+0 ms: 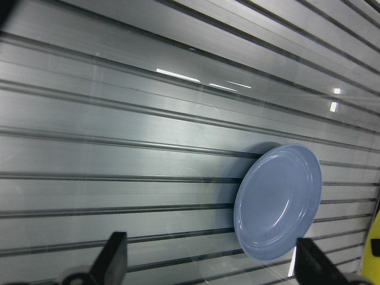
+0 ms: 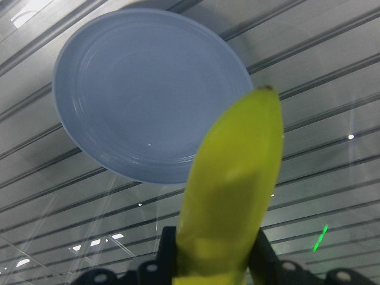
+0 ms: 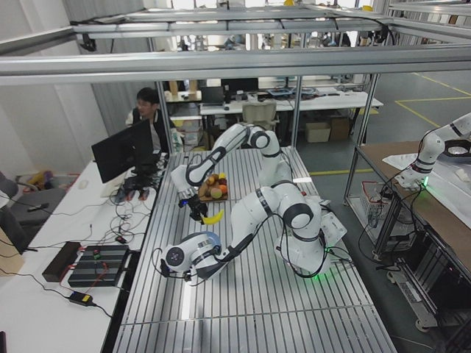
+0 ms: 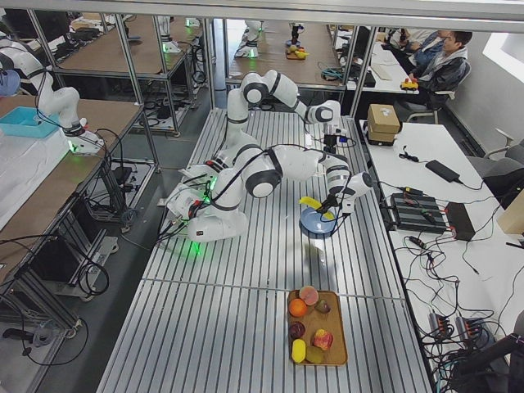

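A yellow banana (image 2: 228,178) is held in my right gripper, above a blue plate (image 2: 148,89) on the slatted metal table. In the camera left view this banana (image 3: 214,218) and gripper are behind my left arm. My left gripper is open with nothing between its fingers; the plate (image 1: 276,202) lies ahead of it to the right, and yellow shows at that view's right edge.
A wooden tray of assorted fruit (image 4: 317,327) lies at one end of the table, apart from the plate. Bare slats (image 4: 205,327) surround it. Desks with monitors and cables line one side.
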